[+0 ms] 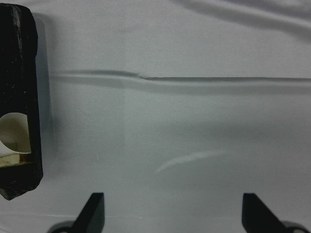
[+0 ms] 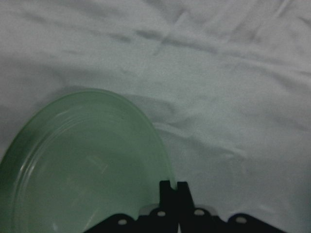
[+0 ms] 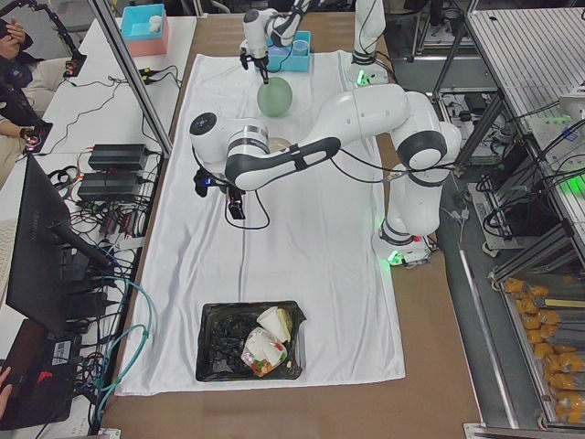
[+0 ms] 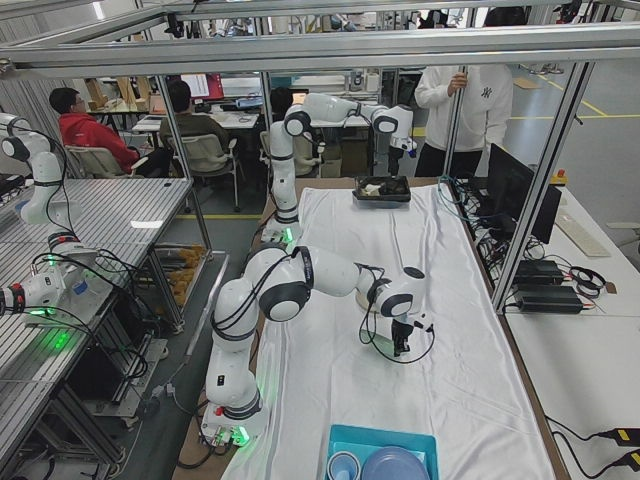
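A green plate (image 3: 274, 97) lies on the white cloth; in the right wrist view its disc (image 2: 82, 155) fills the lower left, with my right gripper shut over its right edge, the rim held between the fingers. My left gripper stands open over bare cloth, beside the black bin (image 1: 19, 63). That bin (image 3: 211, 338) holds dark lining, white containers and a bagged item (image 3: 263, 352). A beige round item (image 3: 278, 144) is mostly hidden behind an arm.
A blue basin (image 4: 430, 450) with a plate and cup stands at the cloth's end. Monitors, power boxes and cables line one side, beyond a metal post. The cloth between bin and plate is largely clear.
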